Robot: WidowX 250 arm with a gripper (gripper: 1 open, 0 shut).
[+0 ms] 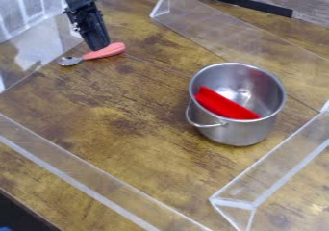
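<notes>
My black gripper (92,40) is at the top left, above a spoon (103,52) with a pink handle and metal head that lies on the wooden table. The gripper looks shut, with nothing visible between its fingers. A steel pot (238,124) on the right holds a long red object (222,103).
Clear plastic barriers line the table (129,148) on the left, the back right, the front and the lower right. The middle of the table, between spoon and pot, is bare wood.
</notes>
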